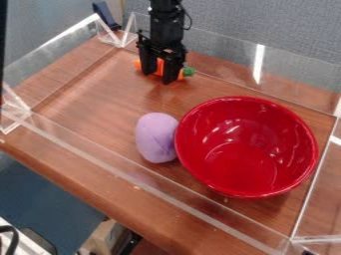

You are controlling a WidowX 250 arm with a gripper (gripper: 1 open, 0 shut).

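Note:
The black gripper (163,62) hangs at the top centre, lowered onto an orange toy carrot (181,73) with a green tip, its fingers over the carrot's body and covering much of it. Whether they are closed on it cannot be told. A red bowl (246,146) stands at the right, and a purple egg-shaped toy (156,137) lies just left of the bowl.
A clear plastic wall (253,62) borders the wooden table (87,110) round the work area. The left of the surface is clear.

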